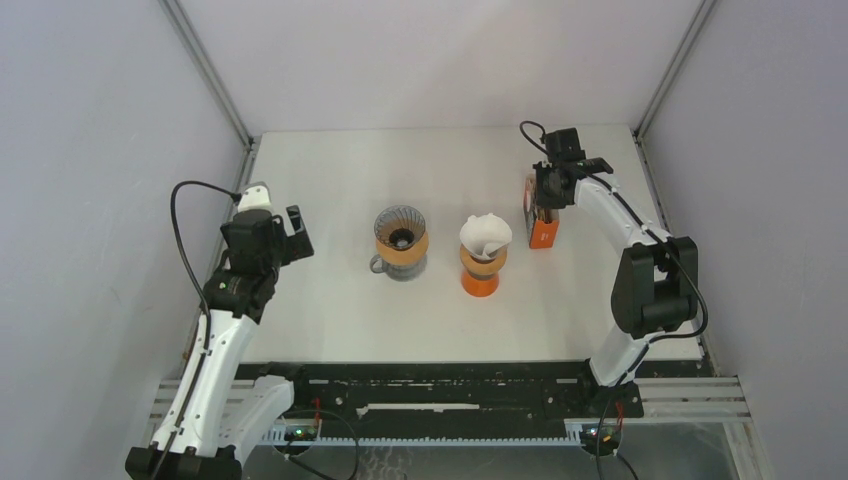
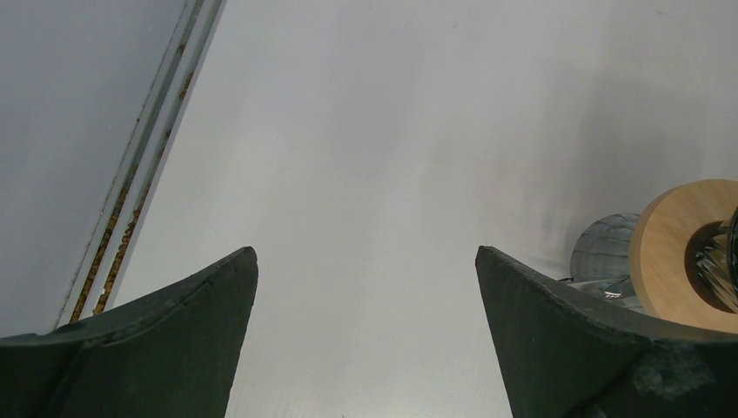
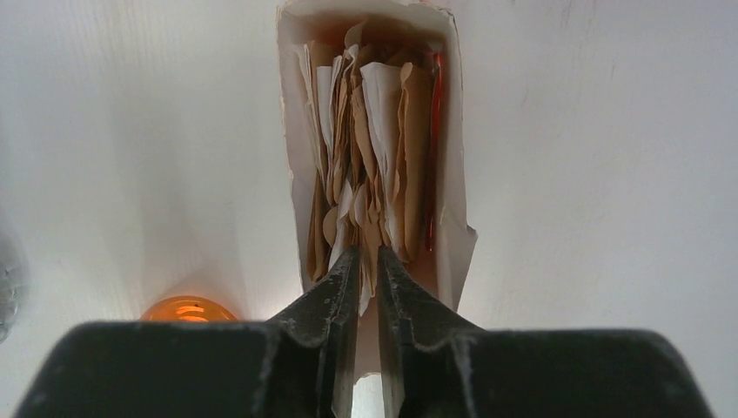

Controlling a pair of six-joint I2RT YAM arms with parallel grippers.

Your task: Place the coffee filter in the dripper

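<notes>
My right gripper reaches into the open top of the filter box. Its fingertips stand a narrow gap apart, with brown and white paper edges showing between them; whether they touch the paper does not show. Several folded coffee filters stand upright in the box. Left of centre in the top view is an empty ribbed dripper with a wooden collar. A second dripper, on an orange base, has a white filter in it. My left gripper is wide open and empty, left of the first dripper.
A glass handle sticks out below the empty dripper's collar toward the left arm. The white table is bare in front of the drippers and behind them. Side walls stand close to both arms.
</notes>
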